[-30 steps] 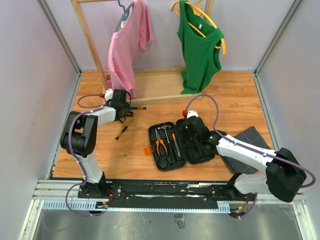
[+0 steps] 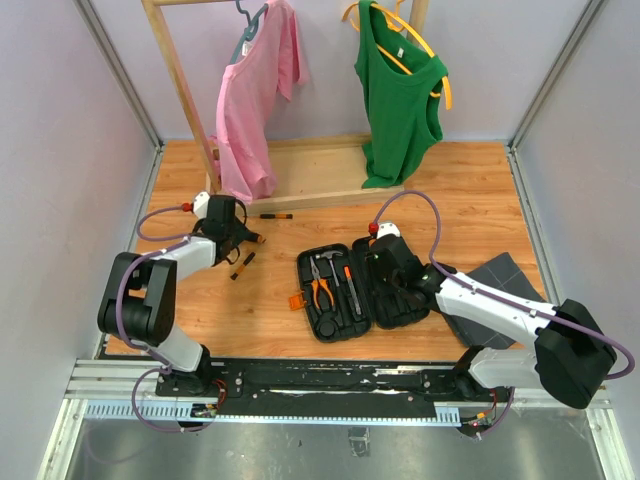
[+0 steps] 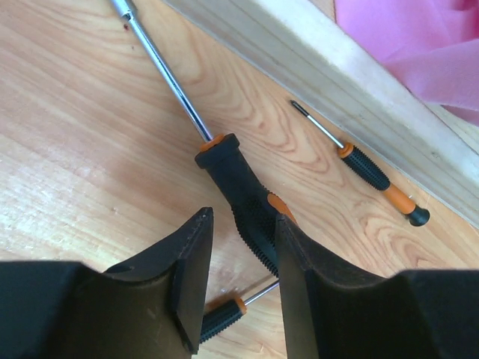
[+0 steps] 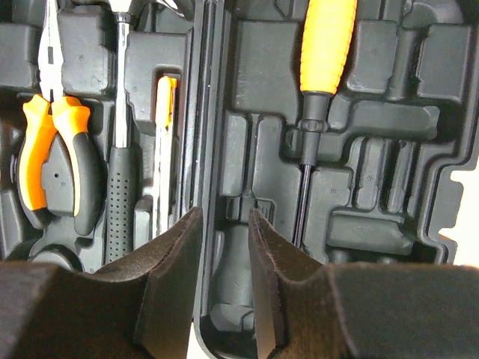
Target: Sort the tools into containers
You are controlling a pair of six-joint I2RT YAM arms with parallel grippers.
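Observation:
My left gripper hovers over a long screwdriver (image 3: 236, 187) lying on the wood, its fingers parted either side of the black handle's end. A small screwdriver (image 3: 374, 179) lies by the rack's rail, another (image 3: 221, 318) below. My right gripper, fingers parted and empty, is over the open black toolbox (image 4: 359, 232). Its left half holds pliers (image 4: 78, 164), a hammer (image 4: 120, 209) and a knife (image 4: 163, 112); a yellow-handled screwdriver (image 4: 325, 52) sits in the right half.
A wooden rack (image 2: 325, 198) with pink (image 2: 250, 110) and green (image 2: 400, 120) shirts spans the back. A grey slab (image 2: 515, 285) lies at the right. The front left of the table is clear.
The left arm has moved back toward the front left, lowering its elbow. The right arm has barely moved.

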